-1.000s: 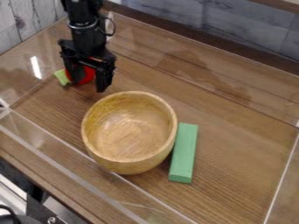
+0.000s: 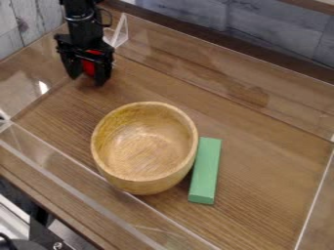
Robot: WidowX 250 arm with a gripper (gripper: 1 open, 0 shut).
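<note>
My black gripper [image 2: 84, 57] is at the top left of the camera view, over a red object [image 2: 92, 64] on the wooden table [image 2: 261, 78]. Its fingers straddle or sit just beside the red object; whether they touch it is too small to tell. The green object seen near the red one earlier is hidden or out of sight.
A wooden bowl [image 2: 144, 146] stands at the lower middle, with a green bar [image 2: 205, 171] to its right. The table's far right is clear. The table's left edge is near the gripper.
The gripper has moved up and to the left, away from the bowl. The red object now appears farther toward the back, and the green piece beside it no longer shows.
</note>
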